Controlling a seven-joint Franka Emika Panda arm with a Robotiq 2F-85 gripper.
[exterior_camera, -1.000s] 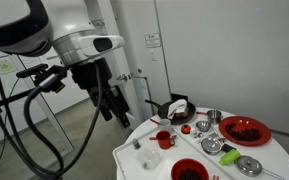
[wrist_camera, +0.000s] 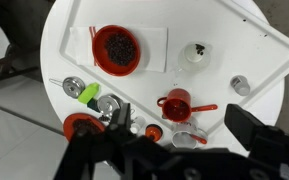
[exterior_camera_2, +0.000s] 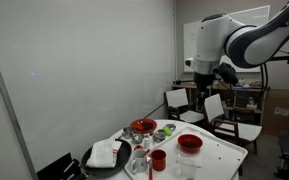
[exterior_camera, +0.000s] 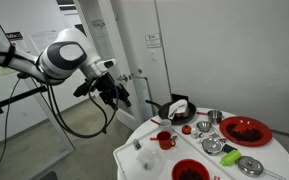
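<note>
My gripper (exterior_camera: 122,98) hangs in the air above the far-left side of the round white table, its fingers apart. In the wrist view the dark fingers (wrist_camera: 246,126) reach in from below with a wide gap and nothing held. Below the camera, a red mug (wrist_camera: 177,104) stands on the white tray. A red bowl (wrist_camera: 117,50) with dark beans rests on a white cloth. Near it is a clear container (wrist_camera: 194,54) with a few dark bits inside. A small metal cup (wrist_camera: 241,85) sits apart from the mug.
A black pan (exterior_camera_2: 96,160) holding a white cloth stands at one side. Around it are a red plate (exterior_camera: 246,130) with dark contents, a green object (exterior_camera: 230,157), a lidded pan (exterior_camera: 250,166) and a tomato-like red item (exterior_camera: 186,130). Chairs (exterior_camera_2: 224,112) stand beyond the table.
The arm has drawn back from the exterior camera toward the table's far left, and the gripper has lowered slightly. The things on the table stay where they were.
</note>
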